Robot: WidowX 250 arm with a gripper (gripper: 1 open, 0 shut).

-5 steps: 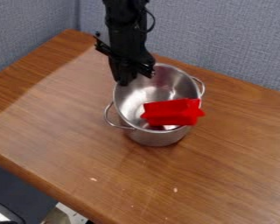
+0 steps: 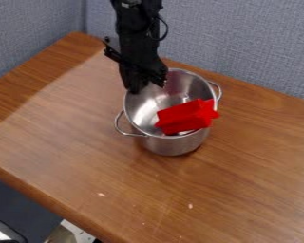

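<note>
A stainless steel pot (image 2: 161, 142) with wire handles sits on the wooden table. A red object (image 2: 182, 118) lies in it, toward the right side. The black gripper (image 2: 134, 80) hangs at the pot's back-left rim, its tips close to or just inside the rim. Whether it is open or shut, or holds the rim, is hard to tell.
The wooden table (image 2: 66, 142) is clear to the left, right and front of the pot. A grey padded wall (image 2: 243, 43) stands behind, and the table's front-left edge drops to a dark floor.
The red object has shifted slightly and now sits at a steeper tilt in the pot. The pot and gripper have moved very little.
</note>
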